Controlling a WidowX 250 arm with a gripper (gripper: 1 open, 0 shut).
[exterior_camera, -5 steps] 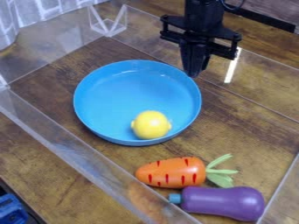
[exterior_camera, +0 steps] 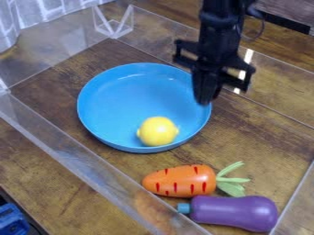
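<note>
My black gripper (exterior_camera: 207, 90) is shut with nothing visible between its fingers, over the right rim of a blue plate (exterior_camera: 128, 96). A yellow lemon-like toy (exterior_camera: 159, 131) rests on the plate's lower part. Below the plate lie an orange toy carrot (exterior_camera: 185, 181) with green leaves and, under it, a purple toy eggplant (exterior_camera: 233, 213) with a teal end.
The wooden surface (exterior_camera: 263, 133) is clear right of the plate and to its upper left. Clear plastic walls run along the left and lower-left edge and at the back and right.
The gripper has moved down and very slightly right, toward the plate's right rim. The plate and toys stay where they were.
</note>
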